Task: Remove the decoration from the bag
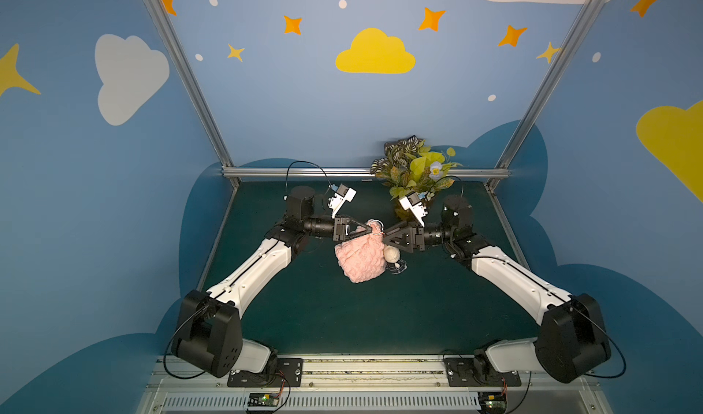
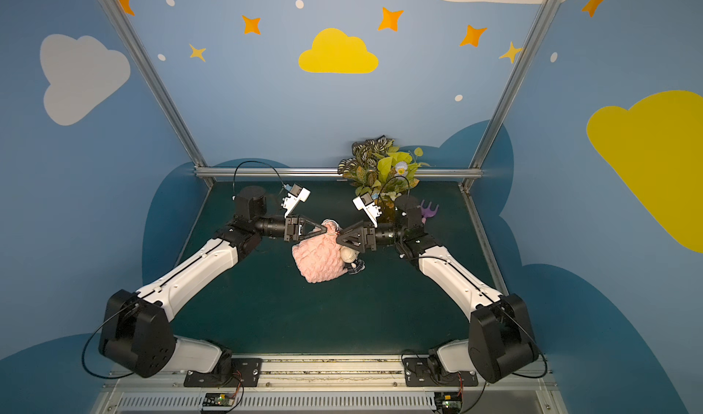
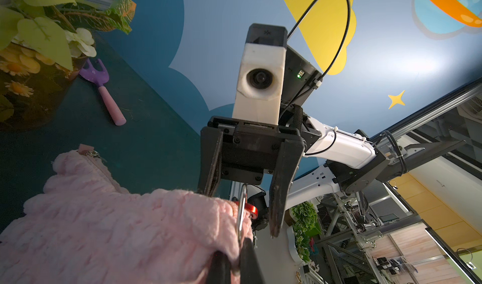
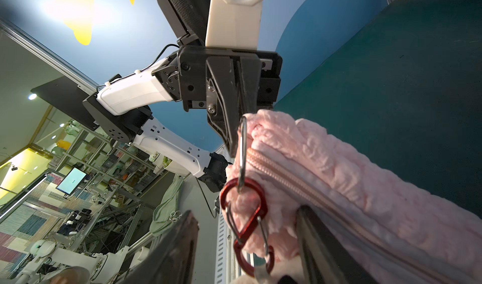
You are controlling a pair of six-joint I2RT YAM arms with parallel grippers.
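A pink fluffy bag [image 1: 359,257] hangs in the air above mid-table, its zipper showing in the right wrist view. A silver ring [image 4: 243,153] is at its top corner, and a red S-shaped carabiner [image 4: 249,228] hangs from that. Below is the decoration, a beige ball [image 1: 391,254] with a dark lacy part. My left gripper [image 1: 371,230] is shut on the silver ring, whose thin wire runs between its fingertips. From the other side my right gripper stands open, its fingers on either side of the carabiner with a gap to it.
Behind the grippers stands a potted plant [image 1: 410,172] with leaves and flowers. A purple toy fork [image 3: 108,95] with a pink handle lies near the pot. The table's front part [image 1: 351,319] is bare.
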